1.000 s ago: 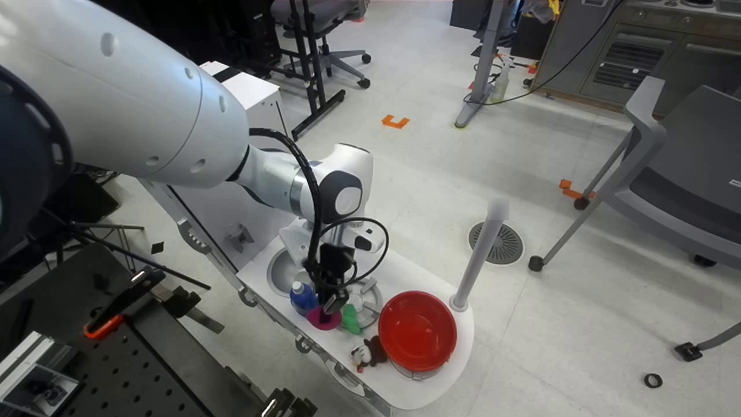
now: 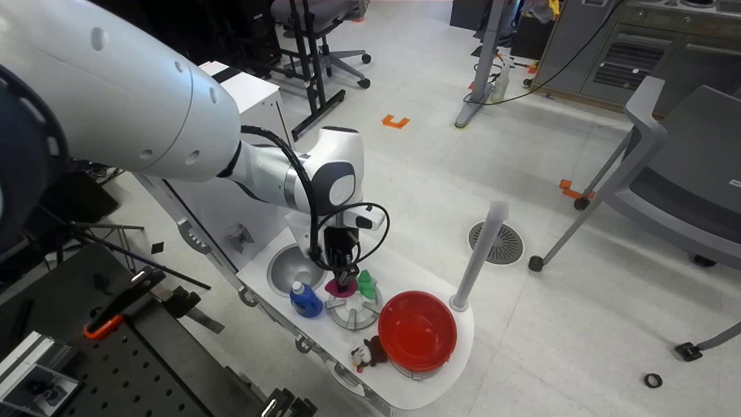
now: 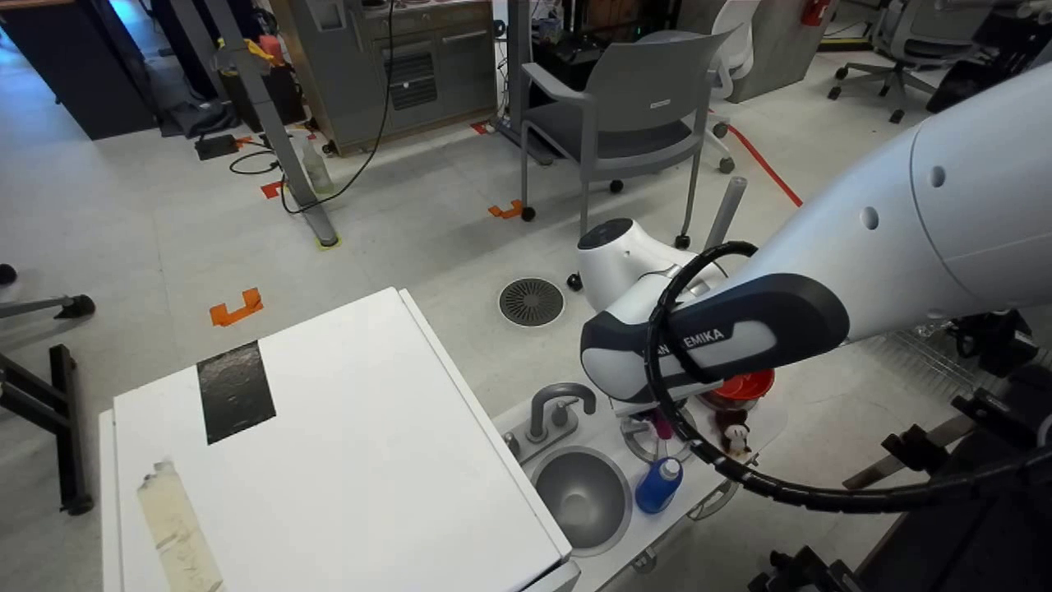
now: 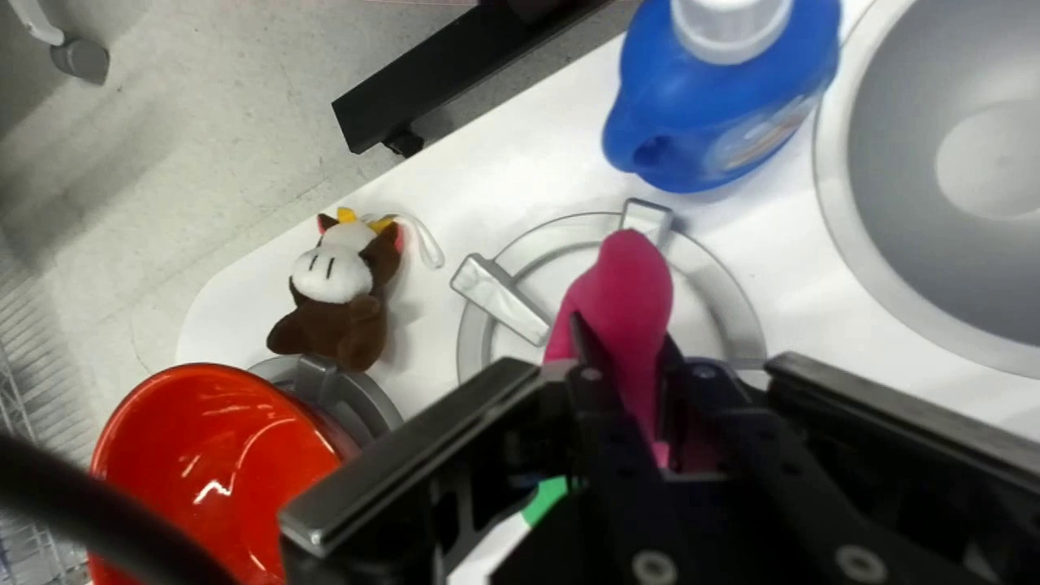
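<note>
My gripper is shut on a magenta thing (image 4: 621,288), whose rounded, soft-looking tip sticks out past the fingers. In the first exterior view the magenta thing (image 2: 340,288) is over the left part of the grey burner ring (image 2: 351,316), with a green part (image 2: 366,285) beside it on the right. Only a sliver of the green part (image 4: 547,497) shows beneath the gripper in the wrist view; I cannot tell whether the two are joined. Most of the arm's hand hides them in the second exterior view.
A blue bottle (image 2: 305,300) stands between burner and sink basin (image 2: 283,267). The red bowl (image 2: 417,330) sits on another burner, with a brown-and-white plush cow (image 2: 369,352) beside it. A faucet (image 3: 548,409) rises behind the sink, and a white cabinet (image 3: 325,424) borders the counter.
The gripper has moved up and away from the counter's front edge, carrying the magenta thing from beside the blue bottle to over the burner. The green part has shifted the same way.
</note>
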